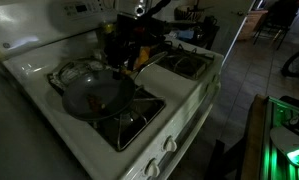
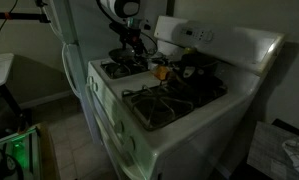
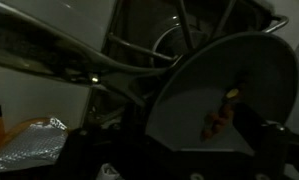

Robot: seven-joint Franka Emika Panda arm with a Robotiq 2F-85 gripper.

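Note:
A dark round pan (image 1: 97,95) sits on the stove's left burners in exterior view 1. My gripper (image 1: 119,58) hangs near the pan's back right edge, low over the stove top. In the wrist view the pan (image 3: 179,115) fills much of the right side, and a small orange-red item (image 3: 219,120) lies in it. The gripper appears there as two dark fingers spread wide across the pan, open, with nothing seen held between them. In exterior view 2 the pan (image 2: 120,54) shows small at the far end of the stove, below the arm.
Orange items (image 1: 142,56) stand on the stove between the burners. A second burner grate (image 1: 189,63) lies to the right. Dark cookware (image 2: 199,68) stands by the back panel (image 2: 214,40). A silvery packet (image 3: 31,148) shows at lower left in the wrist view.

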